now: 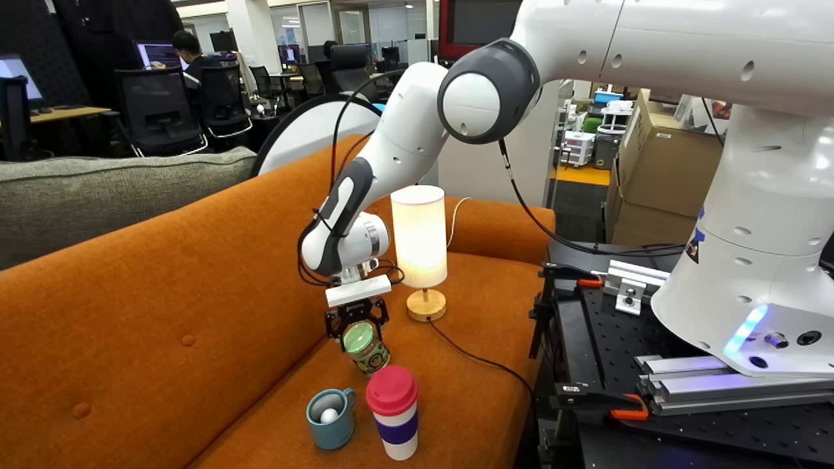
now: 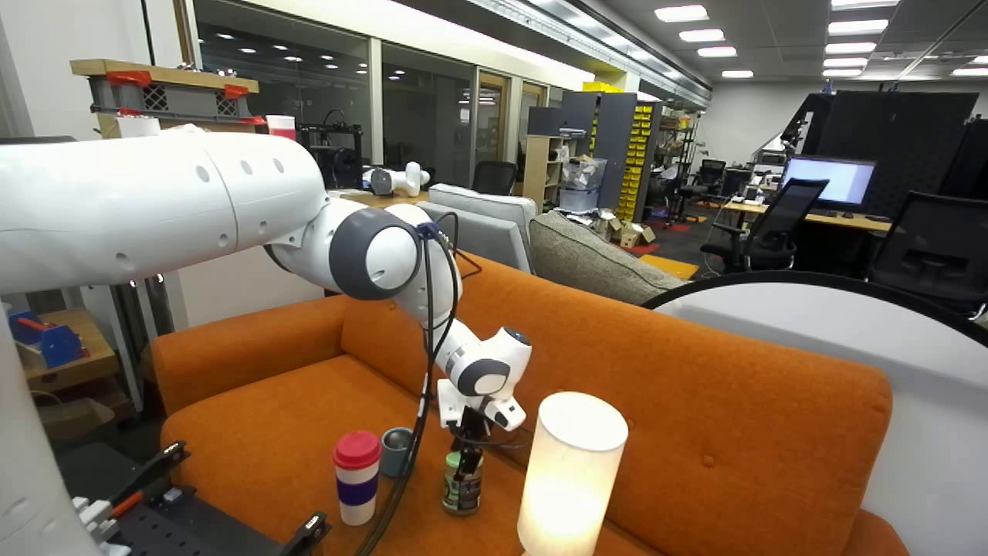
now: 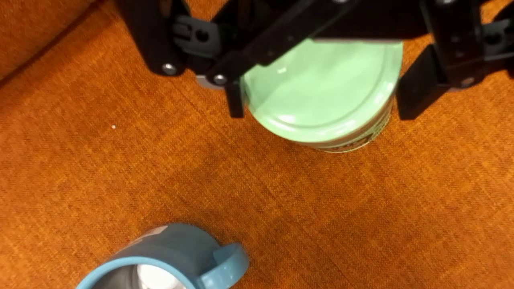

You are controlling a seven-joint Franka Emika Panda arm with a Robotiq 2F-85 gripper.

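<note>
A glass jar with a pale green lid [image 3: 323, 89] stands on the orange sofa seat, its patterned side showing in exterior view 1. My black gripper points down over it, one finger on either side of the lid. In the wrist view both fingertips lie very close to the lid's edge; whether they press on it cannot be told. Exterior view 2 shows the jar [image 2: 461, 491] below the gripper, partly covered by a finger.
A blue mug [image 1: 330, 419] with a white round object inside and a red-lidded cup [image 1: 393, 410] stand in front of the jar. Close behind is a lit lamp [image 1: 419, 234]; its cord crosses the seat. The sofa backrest [image 1: 195, 305] rises beside the arm.
</note>
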